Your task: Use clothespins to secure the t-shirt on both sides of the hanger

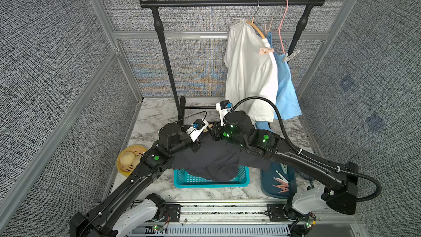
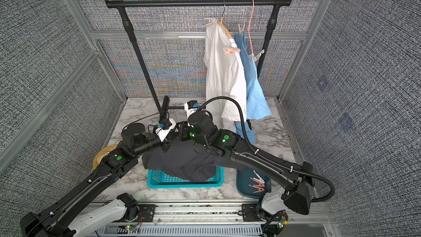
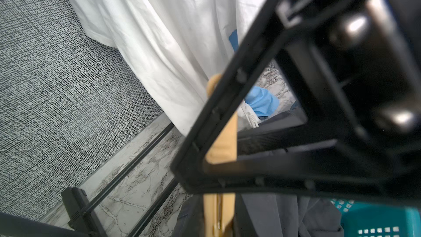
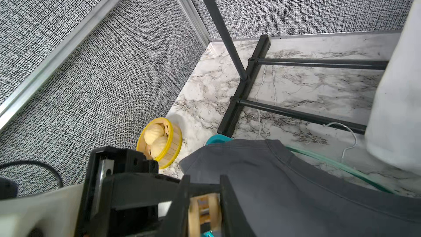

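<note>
A grey t-shirt [image 1: 219, 162] lies over the teal basket [image 1: 210, 184]. Above it my left gripper [image 1: 205, 126] is shut on a wooden clothespin [image 3: 221, 142], which stands upright in the left wrist view. My right gripper [image 1: 211, 128] meets it, its fingers around the clothespin; their exact opening is hard to tell, and its black frame fills much of the left wrist view. A white shirt [image 1: 247, 70] and a blue garment [image 1: 285, 87] hang from the rail [image 1: 206, 3], with clothespins on them.
A tray [image 1: 267, 180] of clothespins stands right of the basket, a yellow steamer [image 1: 125, 166] at the left. A green hanger [image 4: 333, 164] lies behind the grey cloth. Marble floor [image 1: 149, 109] is clear at the back left.
</note>
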